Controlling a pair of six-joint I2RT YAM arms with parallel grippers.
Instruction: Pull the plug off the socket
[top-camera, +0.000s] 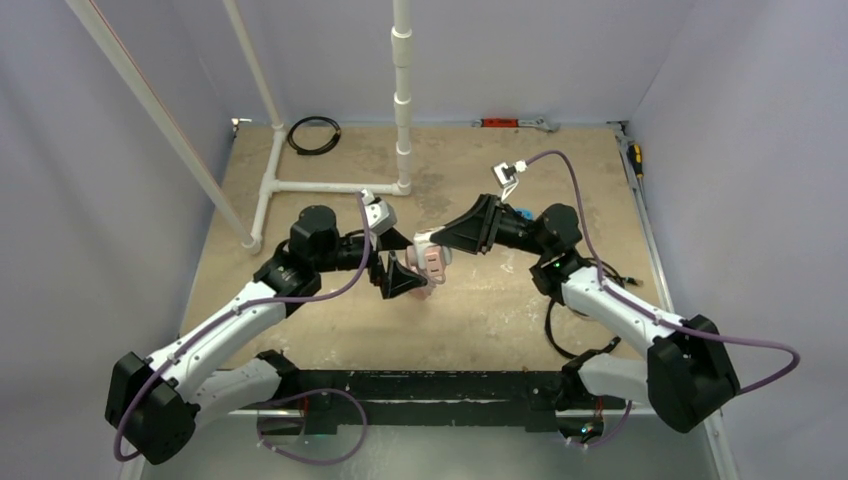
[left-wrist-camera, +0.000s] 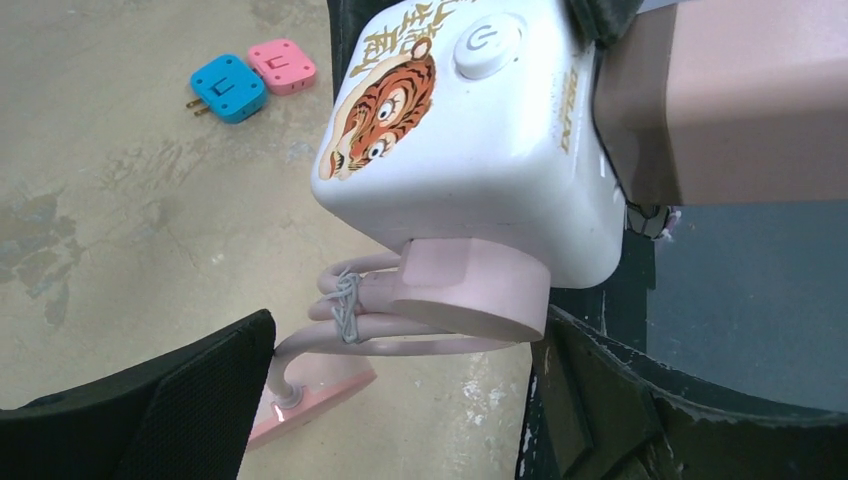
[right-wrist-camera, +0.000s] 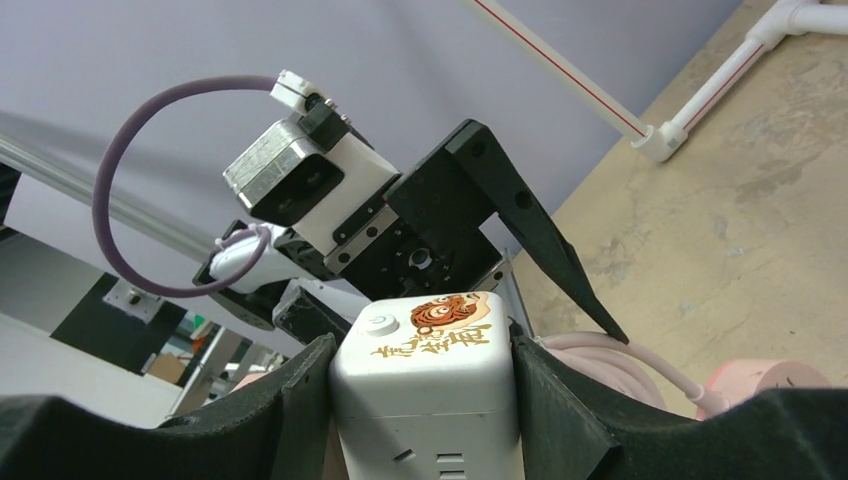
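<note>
A white socket block (left-wrist-camera: 560, 180) with a tiger print and a round button is held up off the table. My right gripper is shut on it, one finger against each side. A pink plug (left-wrist-camera: 470, 285) with a bundled pink cord sits in the block's face toward my left gripper. That gripper is open, its fingertips on either side of the plug and its cord, with gaps left. In the top view, the block (top-camera: 424, 238) is between the two arms.
A larger pink block (left-wrist-camera: 740, 100) with slots is also attached to the white one. The cord runs to a pink piece (left-wrist-camera: 310, 395) below. Blue (left-wrist-camera: 228, 88) and pink (left-wrist-camera: 283, 66) adapters lie on the table. White pipes (top-camera: 335, 187) stand behind the left arm.
</note>
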